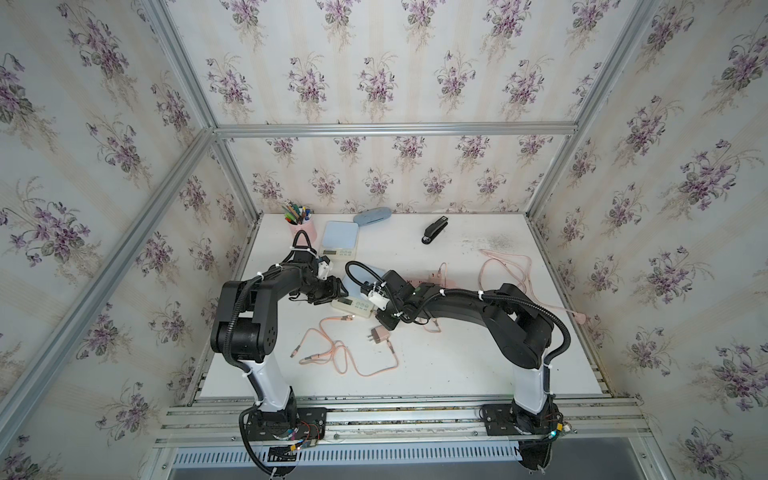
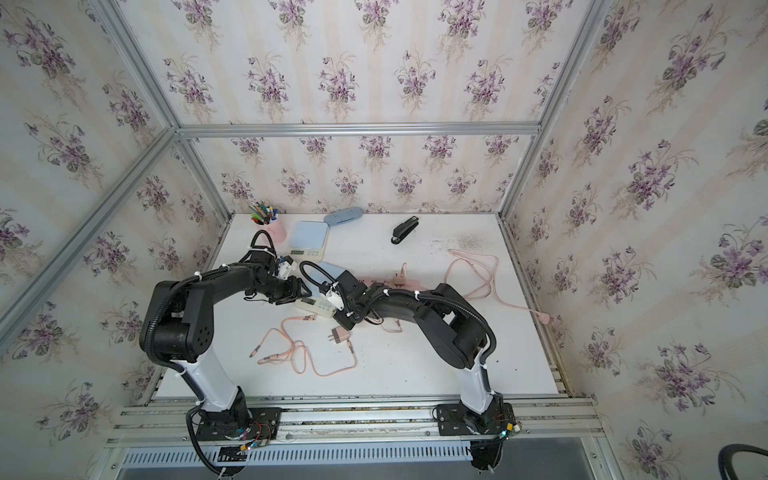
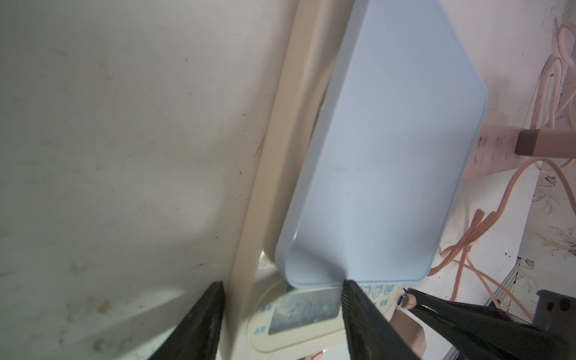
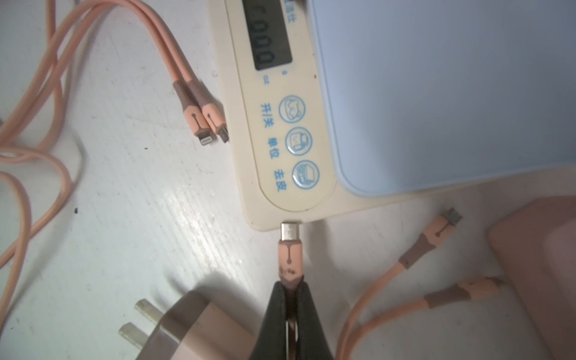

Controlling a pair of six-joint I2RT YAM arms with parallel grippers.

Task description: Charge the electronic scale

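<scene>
The scale (image 4: pixel 432 90), cream with a blue top plate, lies flat on the table; its display is lit in the right wrist view. My right gripper is shut on the pink connector (image 4: pixel 290 258) of a cable. The connector's metal tip points at the scale's side and meets its edge in that view; most of the metal still shows, and whether it touches cannot be told. My left gripper stands open at the display end, one finger by the scale's outer edge, the other over the button panel (image 3: pixel 306 318).
Near the right gripper lie a pink charger plug (image 4: pixel 204 336) and loose connectors (image 4: pixel 435 237). More pink cable (image 4: pixel 51 120) coils in front of the scale. A second scale (image 1: pixel 339 237), a pen cup (image 1: pixel 301 228) and a stapler (image 1: pixel 434 229) stand behind. The front right table is clear.
</scene>
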